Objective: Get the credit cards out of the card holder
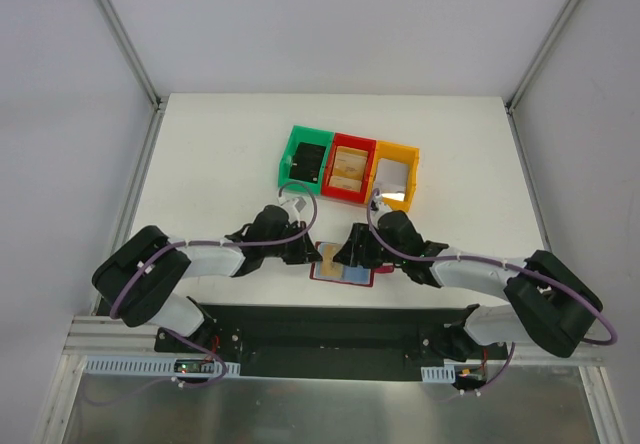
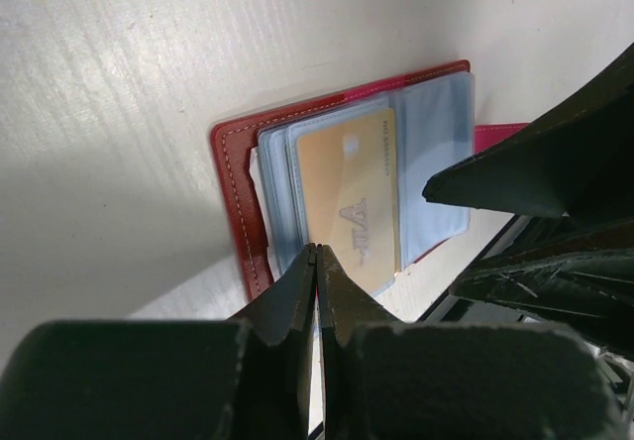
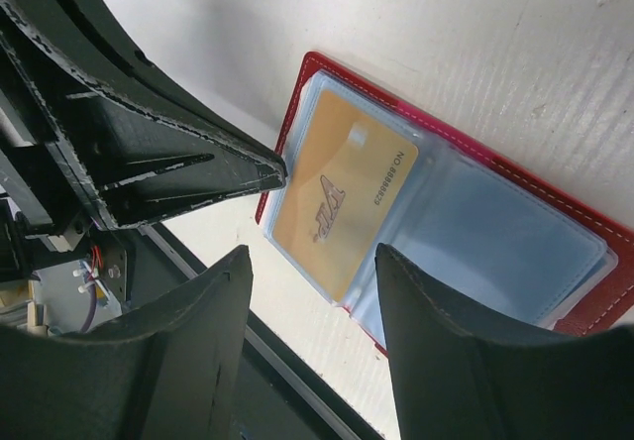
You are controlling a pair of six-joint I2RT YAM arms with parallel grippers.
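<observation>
A red card holder (image 2: 243, 187) lies open on the table, its clear sleeves (image 3: 475, 242) facing up. One sleeve holds a gold credit card (image 3: 342, 187), face up with its number showing in the right wrist view. My left gripper is shut, its tips at the lower edge of the gold card in the left wrist view, with nothing visible between them. Over the holder, my right gripper stands part open; its fingers (image 3: 223, 301) are apart and the gap between them is empty.
Behind the holder stand three joined trays: a green one (image 1: 298, 132) with black cards, a red one (image 1: 353, 141) with gold cards and a yellow one (image 1: 400, 148) with pale cards. Bare table lies left and right of them.
</observation>
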